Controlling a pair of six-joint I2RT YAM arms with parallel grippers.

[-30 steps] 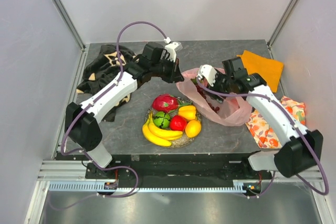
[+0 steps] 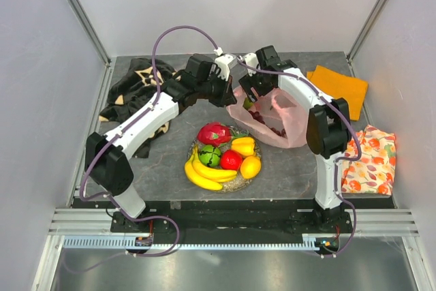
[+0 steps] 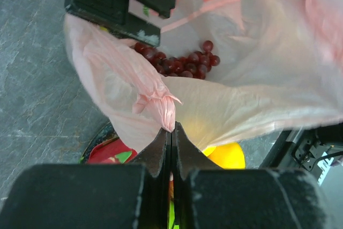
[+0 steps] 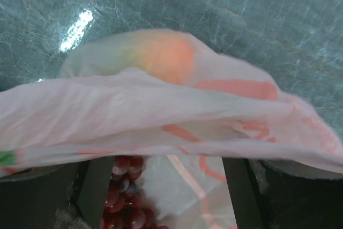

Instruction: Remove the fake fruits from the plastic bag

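The pink plastic bag point(image 2: 293, 127) sits at the centre right. My left gripper is shut, pinching the bag's bunched rim. My right gripper is part open inside the bag, behind a band of plastic; whether anything is between its fingers is unclear. Red grapes lie on the bag's floor, and an orange shape point(image 4: 166, 57) shows through the plastic in the right wrist view. A bit of green point(image 2: 248, 103) shows below the right gripper in the top view.
A platter below the bag holds bananas point(image 2: 208, 175), a watermelon point(image 2: 210, 155), dragon fruit, apple, yellow pepper and orange. A dark patterned cloth point(image 2: 129, 100) lies left, an orange mat point(image 2: 347, 90) and patterned cloth point(image 2: 368, 165) right. Bare table shows around the platter.
My right arm has swung up and left toward the back of the bag, its gripper now near the bag's upper-left part. The left arm has stayed still.
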